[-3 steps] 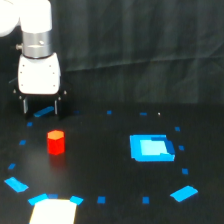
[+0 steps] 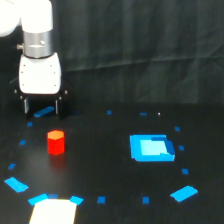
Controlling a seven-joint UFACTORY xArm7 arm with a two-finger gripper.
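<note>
A red hexagonal block, an upright column with a flat orange top, rests on the black table at the left. Behind it, toward the upper left, hangs my gripper (image 2: 42, 106), pointing down. Its dark fingers are spread wide apart, and nothing shows between them except a strip of blue tape on the surface beyond. The block and the gripper are clearly apart. To the right lies a blue square tray or frame (image 2: 135, 148) with a pale inside.
Small blue tape marks dot the black tabletop, with longer strips (image 2: 184, 193) at the lower right and the lower left. A cream-coloured object (image 2: 53, 212) is cut off by the bottom edge. Bare table separates the block from the blue square.
</note>
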